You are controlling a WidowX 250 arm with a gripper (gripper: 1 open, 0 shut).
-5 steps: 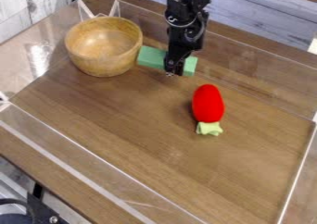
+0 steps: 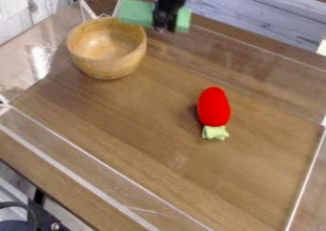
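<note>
A green block-like item [image 2: 135, 13] is held up at the top of the view, just above and behind the wooden bowl [image 2: 107, 53]. My dark gripper [image 2: 166, 17] is shut on it, blurred and partly cut off by the top edge. A red oval object with a pale green leafy end [image 2: 214, 111] lies on the table at the right.
The wooden table [image 2: 140, 149] is clear in the middle and front. Its edges run along the lower left and the right, with white slatted surfaces beyond at the back and left.
My gripper has lifted the green item from the table beside the bowl, moving it up and slightly left. The bowl and red object have not moved.
</note>
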